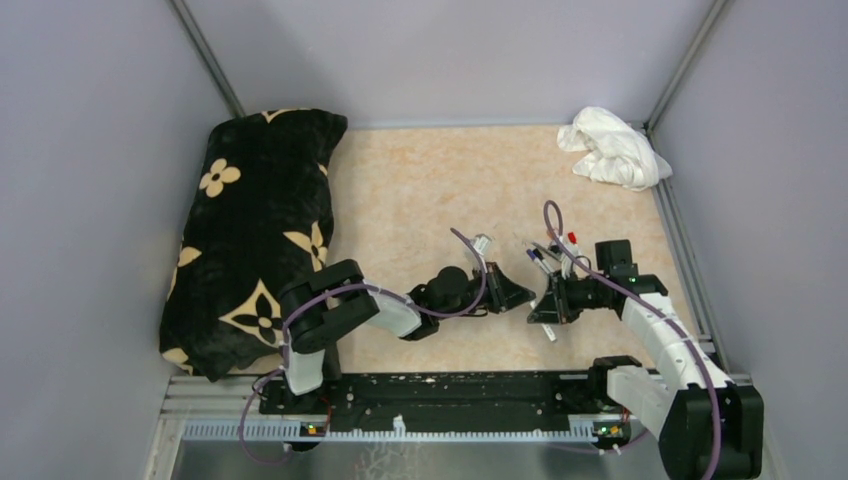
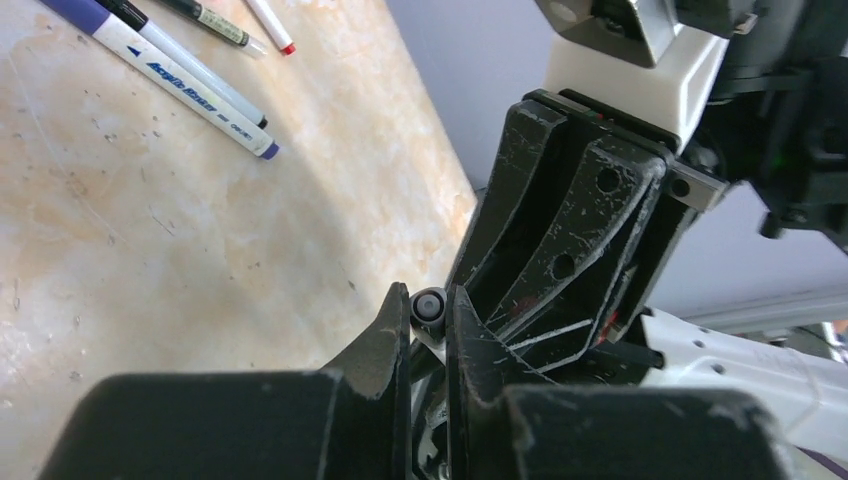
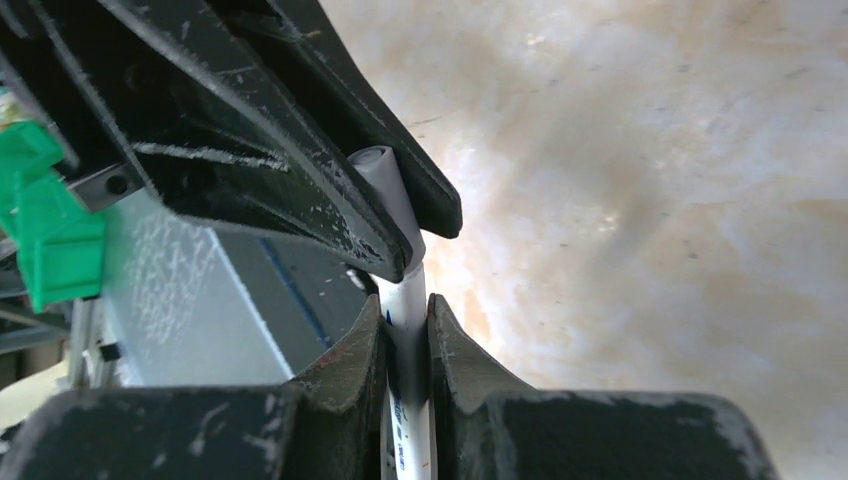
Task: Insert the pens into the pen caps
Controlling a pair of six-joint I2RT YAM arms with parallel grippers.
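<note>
My left gripper is shut on a grey pen cap (image 3: 385, 182), whose end shows between its fingers. My right gripper is shut on a white marker (image 3: 410, 440), held lengthwise between its fingers. In the right wrist view the grey cap meets the white barrel in line, just beyond the right gripper's fingertips; whether it is fully seated cannot be told. The two grippers are close together over the right half of the table.
Several pens, among them a blue marker (image 2: 180, 80), lie on the table beside the grippers. A white cloth (image 1: 610, 150) is at the back right, a black patterned cushion (image 1: 250, 190) at the left. The back middle of the table is clear.
</note>
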